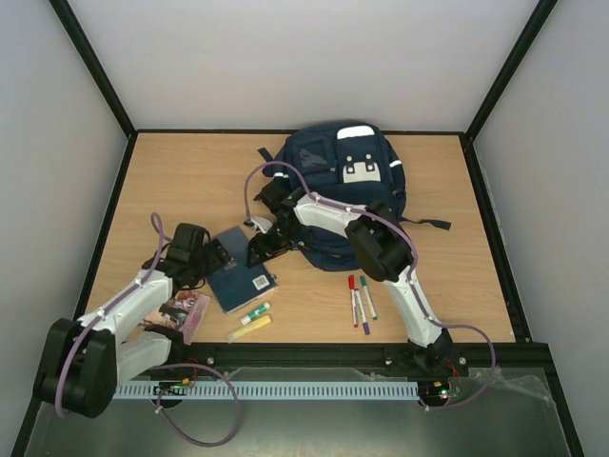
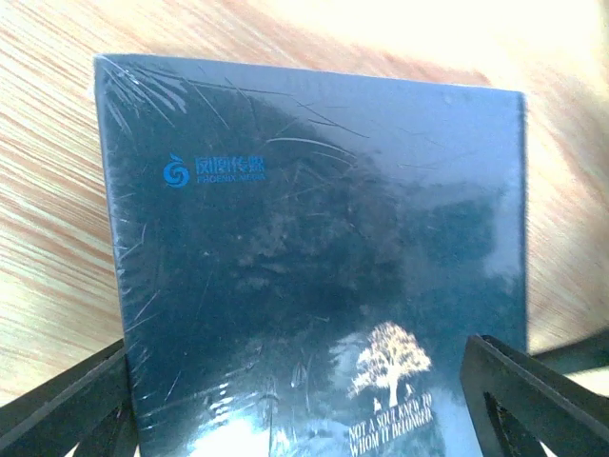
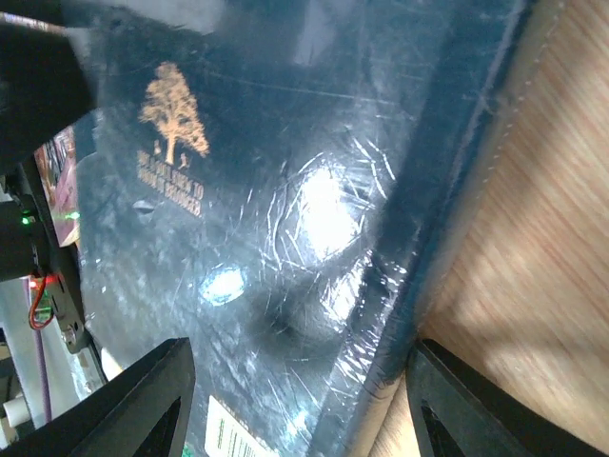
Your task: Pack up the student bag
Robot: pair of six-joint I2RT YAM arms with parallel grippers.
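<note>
A dark blue book [image 1: 241,271] in shiny wrap lies on the table left of centre. My left gripper [image 1: 221,255] reaches over its left edge. In the left wrist view the book's cover [image 2: 314,219] fills the space beyond the open fingers [image 2: 81,405]. From the right, my right gripper [image 1: 257,249] is at the book's other long edge. The right wrist view has the book [image 3: 276,219] between parted fingers, one of them beside its spine; I cannot tell how firmly they touch. The navy backpack [image 1: 328,171] lies at the back, partly under the right arm.
Several markers [image 1: 359,305] lie at front right. A glue stick [image 1: 255,313] and a yellow item [image 1: 249,328] lie in front of the book. A pinkish pouch [image 1: 193,316] sits by the left arm. Table at far left and right is clear.
</note>
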